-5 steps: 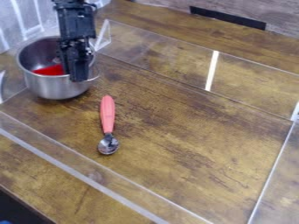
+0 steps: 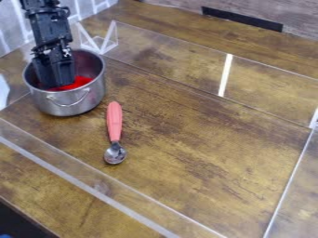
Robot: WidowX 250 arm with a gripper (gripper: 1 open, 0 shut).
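Note:
A steel pot stands at the left of the table, with a red item inside it. My black gripper reaches down into the pot at its back left, and its fingertips are too dark and crowded to tell how they stand. An ice-cream scoop with a pink handle lies on the wood to the right of the pot, its metal head towards the front.
The wooden table is mostly clear across the middle and right. Clear plastic strips run along the front left and across the right side. A pale, translucent shape is at the left edge.
My gripper has moved left, from the right side of the pot's opening to its back left, and sits lower. The pot appears slightly shifted. The scoop has stayed put.

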